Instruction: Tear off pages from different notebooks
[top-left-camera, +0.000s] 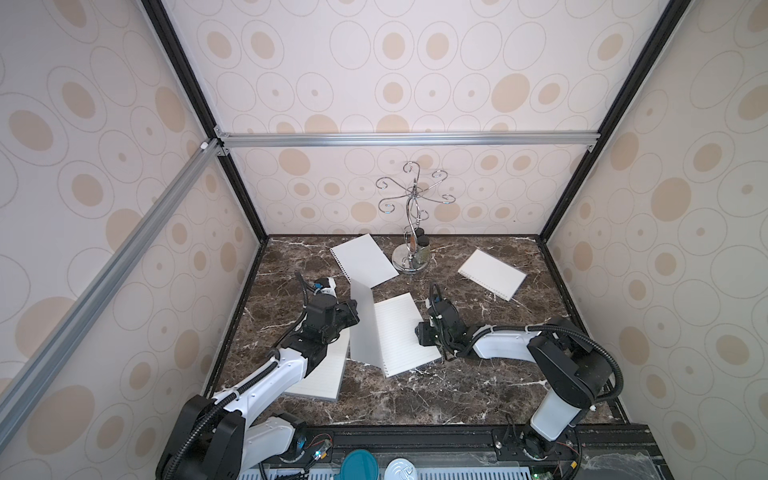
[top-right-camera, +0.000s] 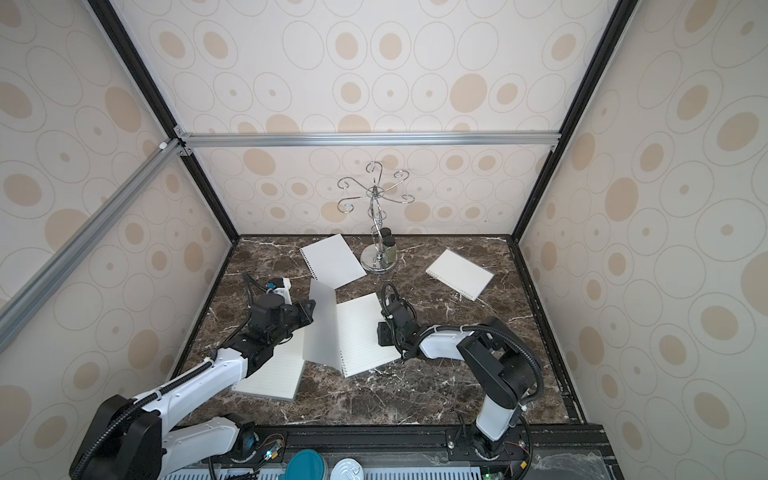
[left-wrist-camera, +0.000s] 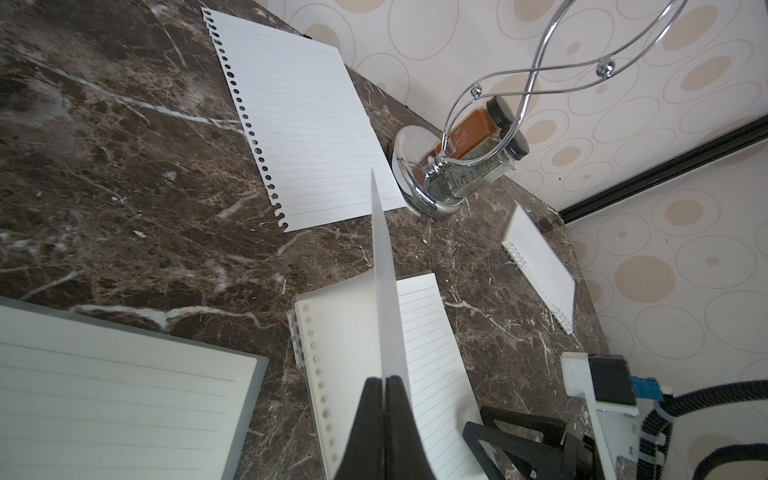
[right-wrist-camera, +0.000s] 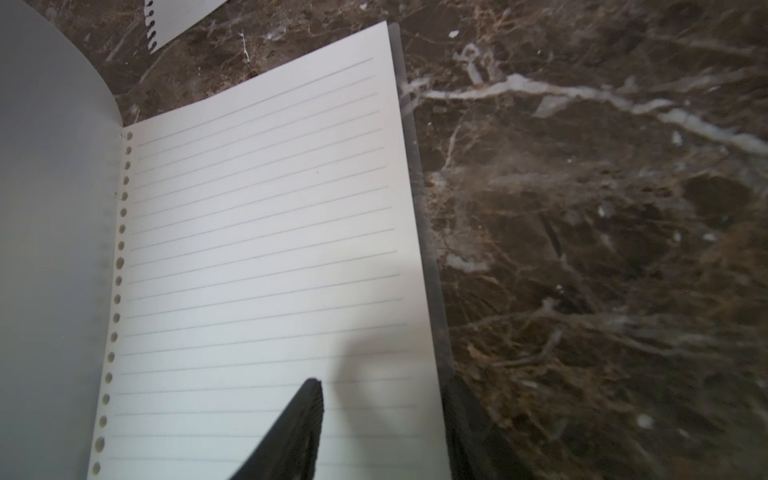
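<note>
In the middle of the table an open notebook (top-left-camera: 404, 336) shows a lined page with punched holes along its left edge. Its grey translucent cover (top-left-camera: 366, 328) stands raised on the left. My left gripper is shut on that cover, which rises edge-on from between the fingertips in the left wrist view. Over the page's right edge my right gripper is open, one finger above the paper and the other near the edge. Whether the fingers touch the page cannot be told.
Behind lies a loose lined sheet (left-wrist-camera: 308, 120) with torn holes. A second notebook (top-left-camera: 324, 376) lies under my left arm, another (top-left-camera: 492, 273) at the back right. A metal stand (top-left-camera: 410, 256) with spice jars is at the back. Bare table shows at the front right.
</note>
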